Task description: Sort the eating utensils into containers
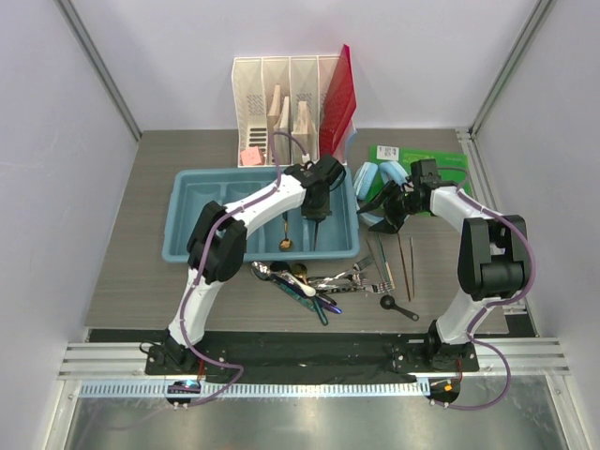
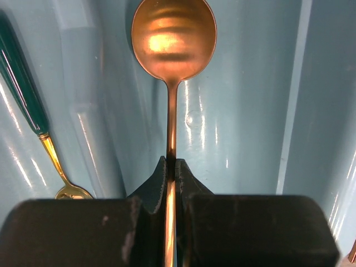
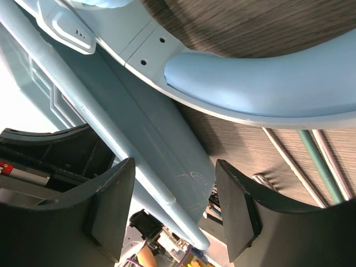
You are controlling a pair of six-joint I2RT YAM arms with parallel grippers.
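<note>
A copper-coloured spoon (image 2: 172,100) runs up between the fingertips of my left gripper, which is shut on its thin handle. In the top view this gripper (image 1: 317,214) is above the right part of the blue tray (image 1: 202,172). A gold spoon with a dark green handle (image 2: 22,78) lies in a neighbouring compartment. My right gripper is partly open by the tray's right side, beside light blue curved pieces (image 1: 366,178); I see no utensil between its fingers. Several spoons and forks (image 1: 347,281) are heaped in front of the tray.
Behind the tray stands a white divided rack (image 1: 249,89) with a red panel (image 1: 340,103). Chopsticks (image 1: 404,265) and a black measuring spoon (image 1: 398,307) lie at the front right. Bare table (image 1: 122,253) extends left of the tray.
</note>
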